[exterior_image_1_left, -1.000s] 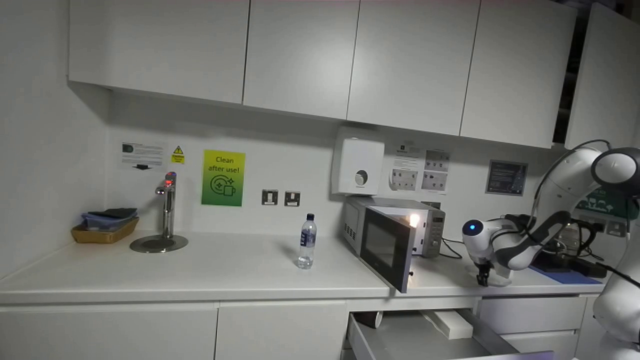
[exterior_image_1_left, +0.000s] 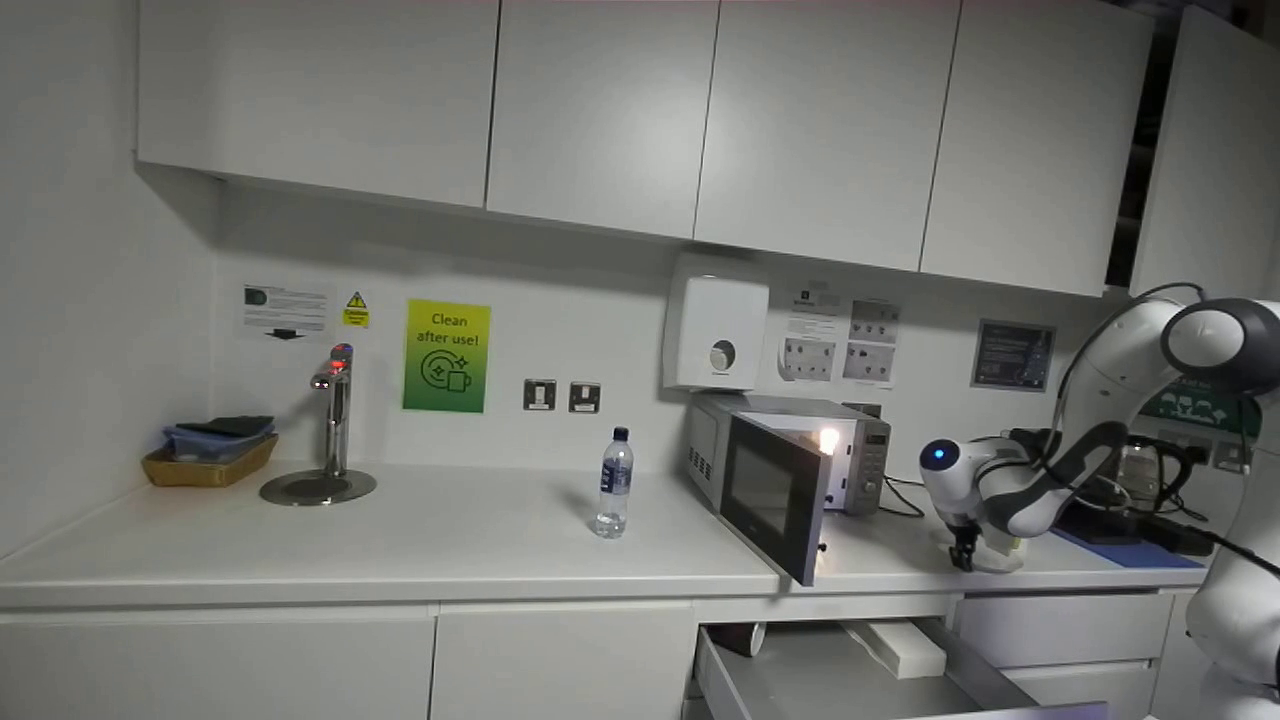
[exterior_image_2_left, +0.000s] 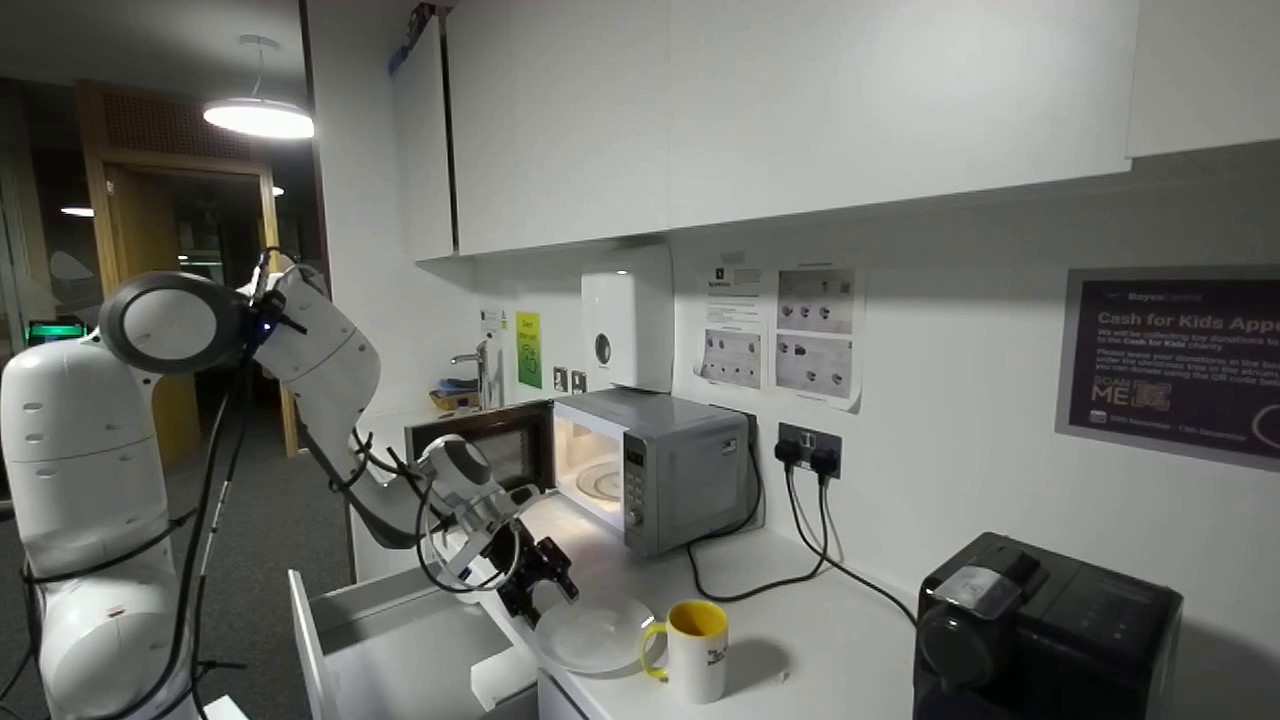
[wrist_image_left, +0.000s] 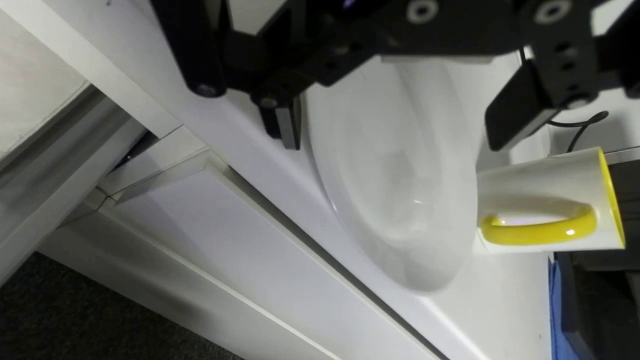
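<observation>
A white plate (wrist_image_left: 384, 180) lies on the counter, close to its front edge. Above it my gripper is open, its two fingers well apart and the plate's near part showing between them. In exterior view 2 the black gripper (exterior_image_2_left: 554, 590) hangs at the plate's (exterior_image_2_left: 600, 636) edge on the microwave side; whether a finger touches the plate I cannot tell. A white mug with yellow handle and inside (exterior_image_2_left: 696, 654) stands right beside the plate. The microwave (exterior_image_2_left: 672, 462) has its door open and its inside lit, a glass turntable (exterior_image_2_left: 600, 482) visible there.
An open drawer (exterior_image_1_left: 804, 690) juts out below the counter, with a white box (exterior_image_1_left: 906, 648) inside. The open microwave door (exterior_image_1_left: 774, 492) reaches the counter's front edge. A water bottle (exterior_image_1_left: 613, 486) stands left of it. A black coffee machine (exterior_image_2_left: 1044, 648) is beyond the mug.
The arm has shifted slightly to the left in exterior view 1, and its gripper has moved a little with it. Microwave, drawer and bottle look the same.
</observation>
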